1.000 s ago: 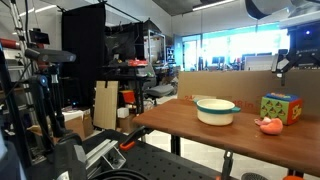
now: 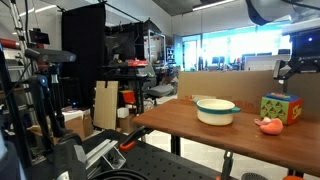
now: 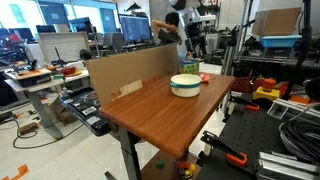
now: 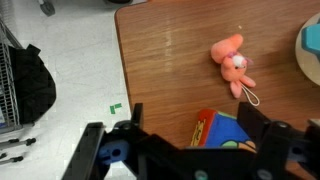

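A pink plush toy (image 4: 233, 65) with a thin string loop lies on the wooden table; it is also the small pink shape (image 2: 269, 126) near the table's front in exterior view 1. Behind it stands a colourful box (image 2: 281, 107), whose top edge shows low in the wrist view as a red, yellow and blue box (image 4: 222, 128). My gripper is open above the table, its fingers wide apart with nothing held. In exterior view 1 the gripper (image 2: 284, 70) hangs over the box, clear of it.
A white bowl (image 2: 215, 112) stands left of the toy in exterior view 1; its teal handle (image 4: 312, 39) shows at the right edge in the wrist view. A brown panel (image 3: 130, 76) rises along the table's far side. In exterior view 2 the near half of the table (image 3: 165, 120) is bare.
The gripper has shifted and tilted slightly above the box. The box, toy and bowl have stayed in place.
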